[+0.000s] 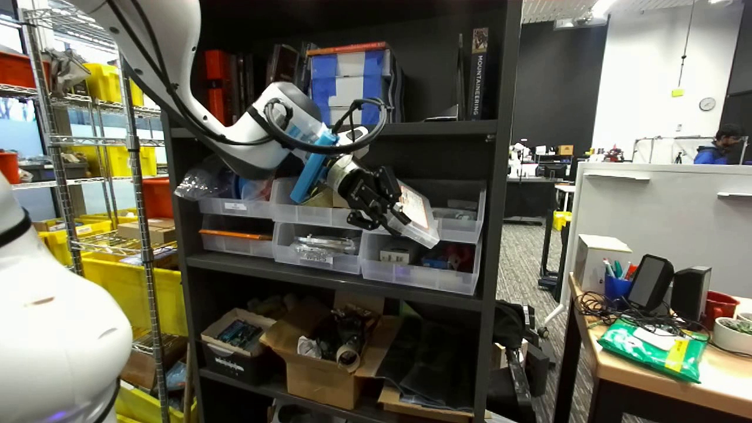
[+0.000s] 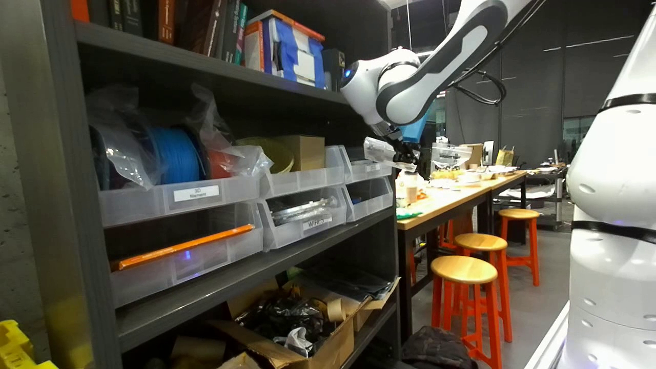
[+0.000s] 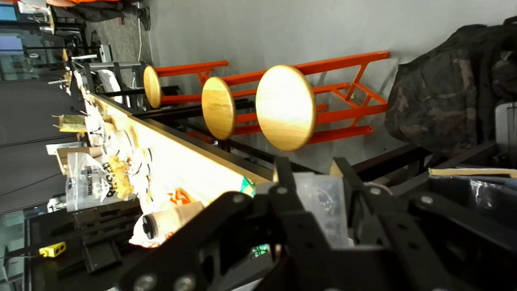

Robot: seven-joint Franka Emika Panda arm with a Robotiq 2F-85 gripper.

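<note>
A clear plastic case with an orange-edged white label (image 1: pixel 416 204) is tilted in front of the right-hand bins on the shelf. My gripper (image 1: pixel 396 215) is shut on its near end. Seen from the other side, the case (image 2: pixel 380 150) sticks out from the dark fingers (image 2: pixel 407 151), close to the shelf's right end. In the wrist view the see-through case (image 3: pixel 322 199) lies between the two fingers of the gripper. The case and gripper hide part of the upper right bin (image 1: pixel 462 222) in the first exterior view.
Clear bins stand in two rows, including the wires bin (image 1: pixel 317 257) and the filament bin (image 2: pixel 178 200). Books and a blue-taped box (image 1: pixel 349 81) occupy the shelf above. Cardboard boxes (image 1: pixel 321 384) sit below. A wooden table (image 2: pixel 430 212) and stools (image 2: pixel 464 270) stand beyond the shelf.
</note>
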